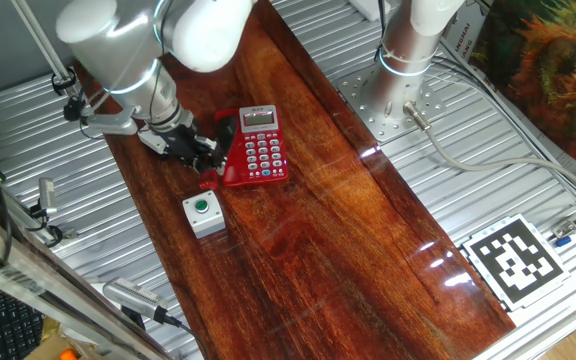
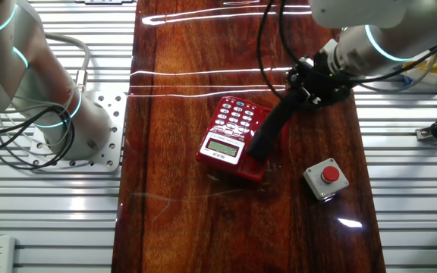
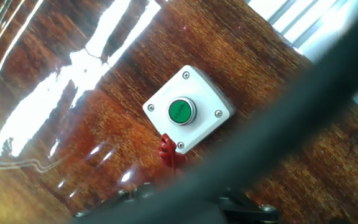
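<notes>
A red desk telephone [image 1: 261, 146] with grey keys and a small display lies on the wooden table. Its dark handset [image 2: 275, 127] slants over the phone's side in exterior view 2, and my gripper [image 2: 303, 92] is around it near one end, apparently shut on it. Close to the lens in the wrist view, the handset [image 3: 278, 127] makes a blurred dark bar across the gripper, covering much of the fingers. A red coiled cord [image 3: 166, 150] shows below the handset, beside a grey-white box with a green button [image 3: 181, 111].
A second grey box with a red button [image 2: 327, 177] stands near the table edge; in exterior view 1 the arm mostly hides it. Bare wood [image 1: 338, 250] stretches away from the phone. My own arm's base [image 1: 393, 85] stands beside the table.
</notes>
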